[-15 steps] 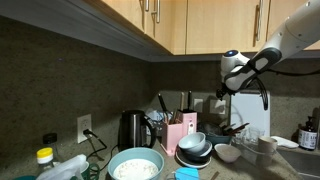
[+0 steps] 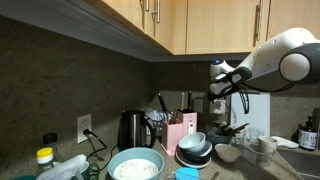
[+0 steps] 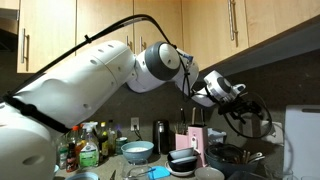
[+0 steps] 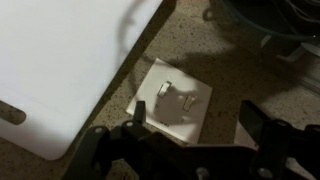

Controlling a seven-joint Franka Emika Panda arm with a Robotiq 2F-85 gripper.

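In the wrist view a white switch plate (image 4: 171, 100) with two small rockers sits on the speckled wall. My gripper faces it, its dark fingers spread wide at the bottom of the picture and nothing seen between them. The plate appears apart from the fingers, though the exact distance cannot be told. From the first exterior view, my gripper (image 2: 217, 91) is up near the back wall, below the cabinets. The second exterior view has the gripper (image 3: 246, 107) close to that wall, its fingertips small and hard to make out.
A white board (image 4: 70, 60) stands left of the plate. Below my arm the counter is crowded: a dish rack (image 3: 228, 155), stacked bowls (image 2: 194, 147), a pink knife block (image 2: 180, 130), a black kettle (image 2: 133, 130) and a pale blue bowl (image 2: 136, 164). Cabinets (image 2: 225, 26) hang overhead.
My arm has swung left along the back wall, and the gripper has turned and come somewhat lower. Objects on the counter look unmoved.
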